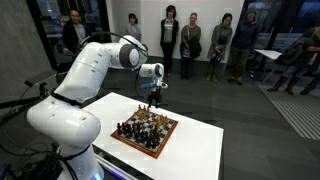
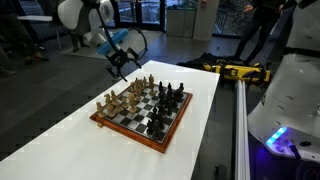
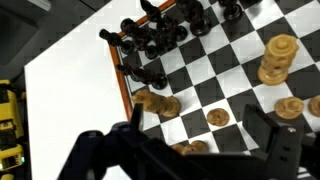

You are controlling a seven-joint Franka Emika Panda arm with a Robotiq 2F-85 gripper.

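Observation:
A brown-rimmed chess board [image 1: 164, 143] stands on the white table, dark pieces on its near side and tan pieces on its far side in exterior view 1. My gripper [image 1: 153, 102] hangs above the far, tan side of the board. From exterior view 2, the gripper [image 2: 119, 72] appears above and behind the tan pieces [image 2: 110, 105]. Its dark fingers stand wide apart in the wrist view, open, with no piece held between them. A tan piece [image 3: 278, 60] rises beyond the right finger, and another tan piece [image 3: 158, 103] sits by the board's edge near the left finger.
Dark pieces [image 3: 150, 38] crowd the board's far side in the wrist view. Bare white table [image 1: 199, 145] lies right of the board. Several people [image 1: 190, 40] stand along the back wall, away from the table.

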